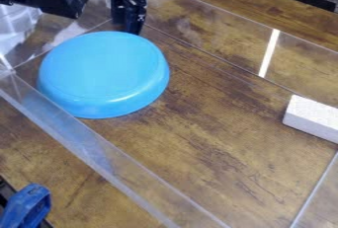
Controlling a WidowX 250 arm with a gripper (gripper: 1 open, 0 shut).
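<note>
A large light-blue round plastic object [103, 74] lies on the wooden table at the left. A black robot part [50, 0] reaches in at the upper left, above and behind the blue object; whether it is the gripper, and how its fingers stand, I cannot tell. A small dark object [129, 10] sits at the top, behind the blue object.
A white block [311, 116] lies at the right edge. A rigid blue plastic clamp [24, 207] is at the bottom left. Clear plastic edging crosses the lower left. The middle and right of the table [218, 143] are mostly bare.
</note>
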